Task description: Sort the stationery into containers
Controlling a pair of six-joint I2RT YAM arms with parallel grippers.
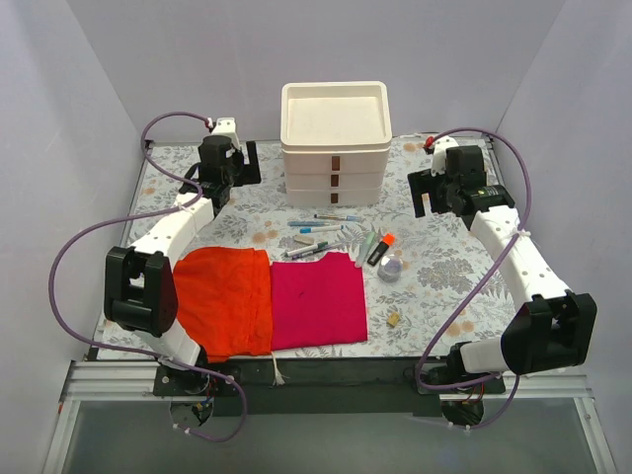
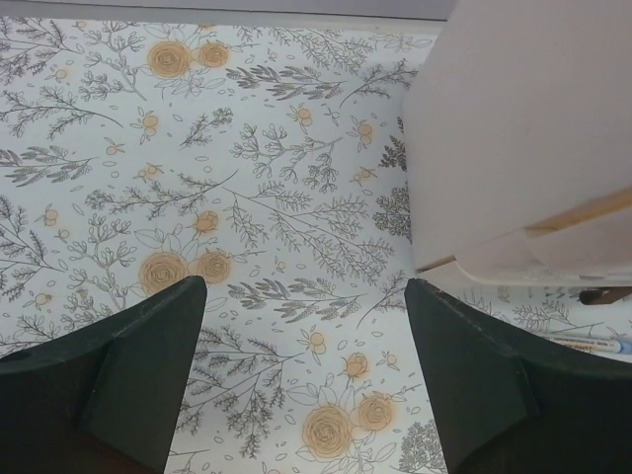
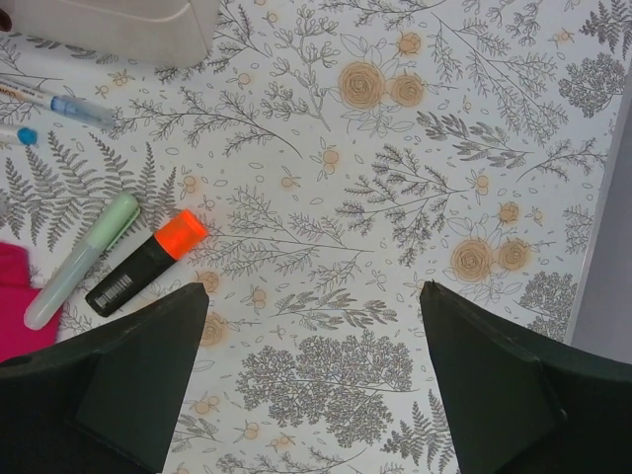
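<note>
Several pens and markers lie in the middle of the table, among them a blue-capped pen and a dark marker. To their right are a pale green marker and a black highlighter with an orange cap. Behind them stands a white drawer unit with stacked drawers and an open tray top, empty inside. My left gripper is open left of the unit, nothing between its fingers. Right of the unit, my right gripper also stands open and empty above bare tablecloth.
An orange cloth and a crimson cloth cover the front left and middle. A clear round object and a small yellowish piece lie right of them. Bare flowered tablecloth spreads at the right.
</note>
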